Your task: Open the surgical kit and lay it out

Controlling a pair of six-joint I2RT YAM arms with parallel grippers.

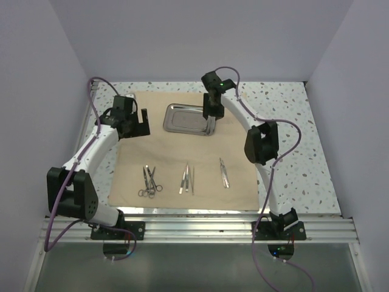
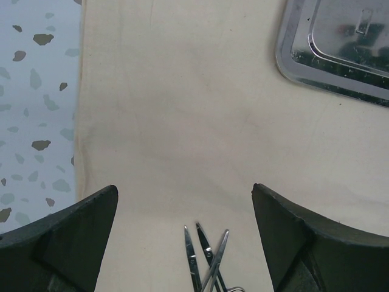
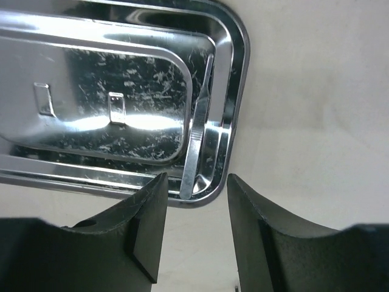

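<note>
The shiny metal tray (image 1: 186,129) lies on the beige cloth at the back, empty but for one slim metal instrument (image 3: 197,125) along its right end. That instrument has a narrow tip towards the back and a flat handle. Over the tray's right end hovers my right gripper (image 1: 213,115), its fingertips (image 3: 159,185) parted on either side of the handle's near end; nothing is held. My left gripper (image 1: 141,121) stands open and empty over cloth, left of the tray. Scissor-type tools (image 1: 149,182) lie crossed at front left, several slim instruments (image 1: 186,179) at front middle, tweezers-like tools (image 1: 224,173) at front right.
The beige cloth (image 1: 164,155) is bare between the tray and the front row of instruments. Speckled tabletop (image 1: 304,146) at the right is free. A metal rail (image 1: 200,225) runs along the front edge.
</note>
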